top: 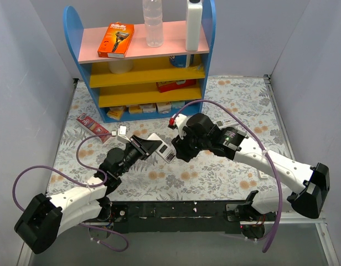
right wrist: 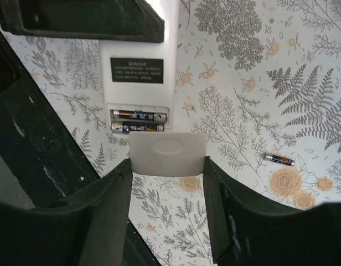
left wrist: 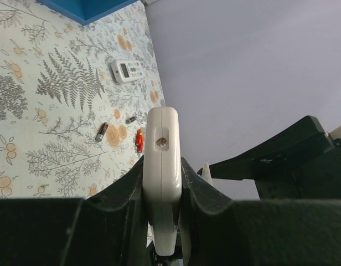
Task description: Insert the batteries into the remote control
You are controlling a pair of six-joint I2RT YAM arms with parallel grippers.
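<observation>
My left gripper (top: 150, 146) is shut on a white remote (top: 165, 152), raised above the table. Seen from the left wrist, the remote is edge-on between the fingers. Its back faces the right wrist camera, showing two batteries (right wrist: 140, 117) side by side in the uncovered compartment. A small white battery cover (right wrist: 168, 147) is pinched in my right gripper, which is shut on it. From that camera, the cover overlaps the remote's lower end just below the batteries; whether they touch cannot be told.
A loose battery (right wrist: 278, 159) lies on the patterned table. Another white remote (left wrist: 127, 71) rests farther away, with a red item (left wrist: 139, 140) nearer. The blue shelf unit (top: 96, 100) stands at the back, and a red box (top: 92, 126) lies at the left.
</observation>
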